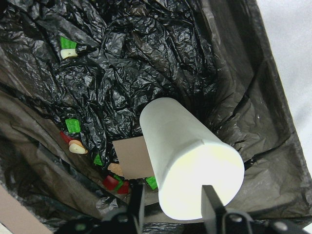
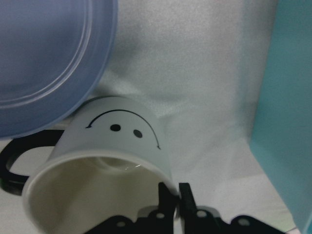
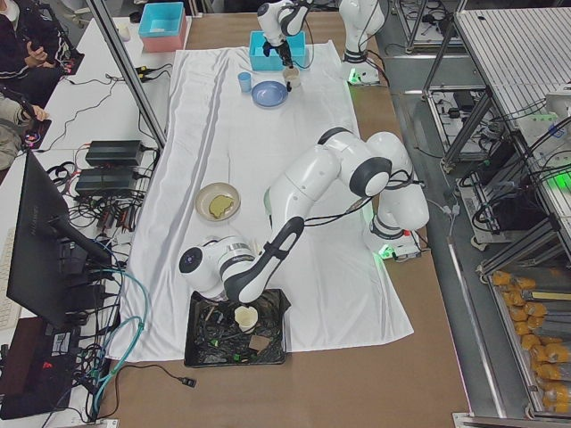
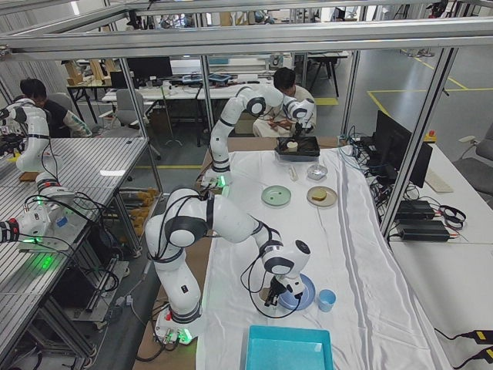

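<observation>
A white paper cup (image 1: 190, 151) stands upright in the black bag-lined bin (image 3: 205, 348), beside cardboard and colourful scraps. My left gripper is above it, open, its fingers apart over the cup's wide end. At the far end, a white mug (image 2: 102, 141) with a smile face and black handle sits against the blue plate (image 4: 304, 285). My right gripper is at the mug's rim, its fingertips close together; whether the rim is between them is unclear.
A blue tray (image 4: 288, 347) stands beside the right arm. A blue cup (image 4: 326, 301), green plate (image 4: 276, 196) and beige plate with a yellow item (image 4: 330, 196) are on the white cloth, whose middle is otherwise mostly clear.
</observation>
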